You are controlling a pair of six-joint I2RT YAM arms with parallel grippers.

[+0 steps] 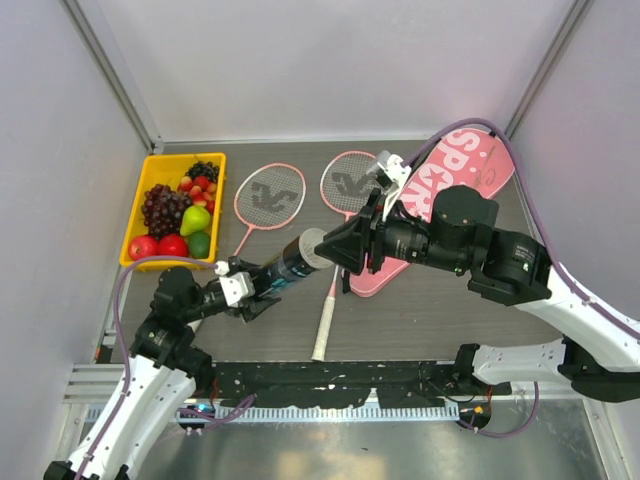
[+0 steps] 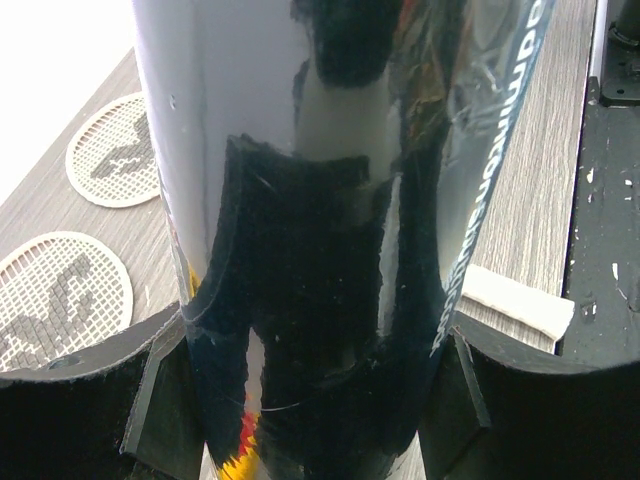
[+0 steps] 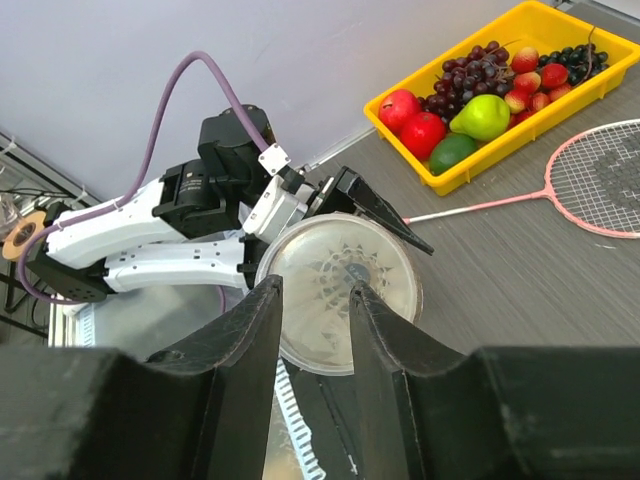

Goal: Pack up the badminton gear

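My left gripper (image 1: 258, 295) is shut on a shuttlecock tube (image 2: 310, 250), tilted above the table with its round lid (image 3: 340, 290) facing my right gripper. The right gripper's fingers are at the lid, slightly apart; whether they touch it is unclear. Two badminton rackets (image 1: 270, 195) lie on the table, the second with a white handle (image 1: 326, 325). A pink racket bag (image 1: 480, 160) lies at the back right, partly hidden under the right arm.
A yellow fruit tray (image 1: 137, 245) stands at the left beside the wall. Grey table surface (image 1: 420, 320) is bare at the front right. Walls close in the back and both sides.
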